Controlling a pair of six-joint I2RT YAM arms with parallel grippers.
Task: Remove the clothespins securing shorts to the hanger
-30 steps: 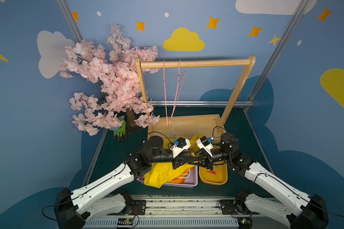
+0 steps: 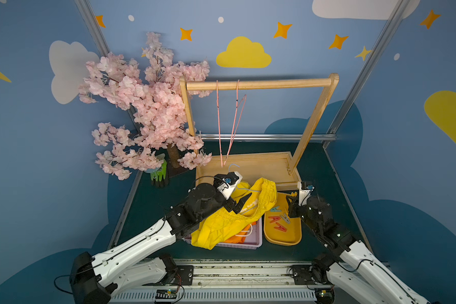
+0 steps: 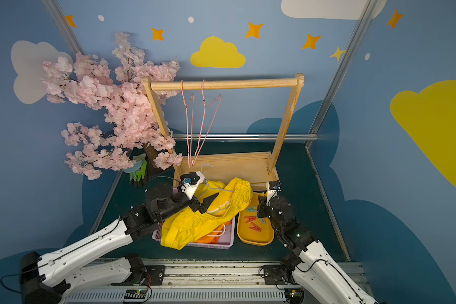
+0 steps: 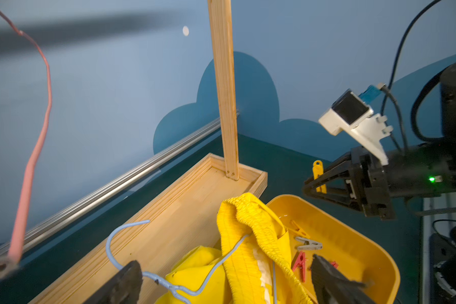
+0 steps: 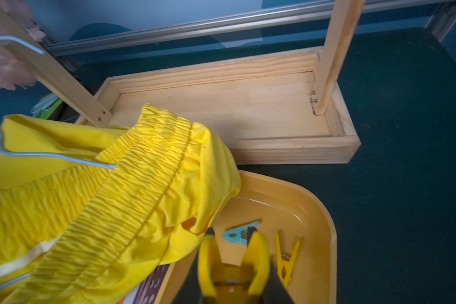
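Yellow shorts [image 2: 212, 228] lie heaped over a lilac basket, with a blue hanger [image 4: 207, 278] still inside the waistband. No clothespin shows on the visible part of the waistband. My right gripper is shut on a yellow clothespin [image 4: 317, 171], held above the yellow tray [image 5: 316, 217]. Inside that tray lie another yellow clothespin [image 5: 286, 258], a teal one [image 5: 240, 233] and red ones [image 2: 278, 227]. My left gripper stands open over the shorts, its dark fingers apart on either side of the waistband, apparently gripping nothing.
Behind the shorts stands a wooden rack [image 2: 261, 84] with pink hangers [image 2: 219, 124] on its bar. Its base tray [image 5: 228, 106] is empty. Pink blossoms [image 2: 162, 101] crowd the left side. Dark green table surface [image 5: 410, 152] lies free at the right.
My right gripper has drawn away from the shorts to the right, carrying the yellow clothespin over the tray. The left gripper has backed off slightly to the left and opened.
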